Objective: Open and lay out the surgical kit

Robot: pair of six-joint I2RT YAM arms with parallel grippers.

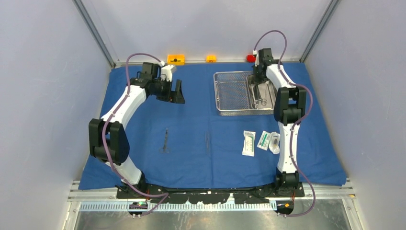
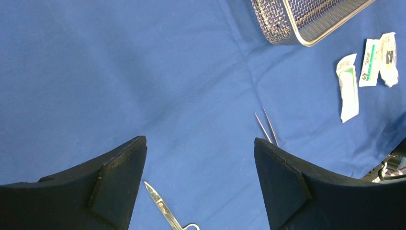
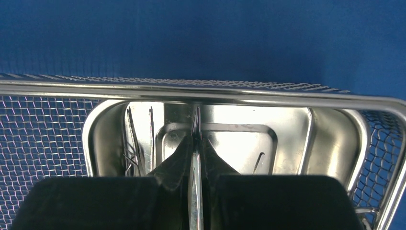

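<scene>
The wire-mesh kit tray [image 1: 232, 112] at the upper right holds a steel inner tray [image 3: 292, 143] with several instruments. My right gripper is over it, shut on a slender steel instrument [image 3: 196, 117] held between its fingertips. Scissors [image 2: 162, 204] lie on the blue cloth at lower left, and tweezers [image 2: 268, 124] lie near the middle. Three packets lie below the tray: a long one [image 1: 248, 143], a green-marked one [image 1: 263, 140] and a clear one [image 1: 274, 143]. My left gripper [image 1: 174, 95] hangs open and empty left of the tray.
The blue cloth [image 1: 186, 120] has free room left of the tray and between the laid-out items. Yellow blocks [image 1: 175, 60] and a red object [image 1: 250, 58] stand along the back wall.
</scene>
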